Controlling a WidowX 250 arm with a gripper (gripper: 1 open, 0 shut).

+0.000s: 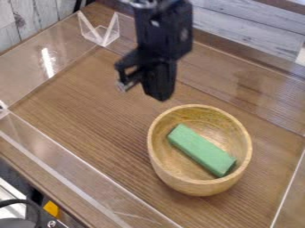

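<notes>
My black gripper (155,82) hangs high in the upper middle, above and behind a wooden bowl (169,165). It is blurred, and I see nothing clearly held in it. In the bowl lies a green block (201,148), long and rounded at its corners, lying at a slant.
The wooden table (78,116) is clear on the left and at the back right. A clear plastic object (100,28) stands at the back left. Wood-plank walls edge the back, and a black cable lies at the lower left.
</notes>
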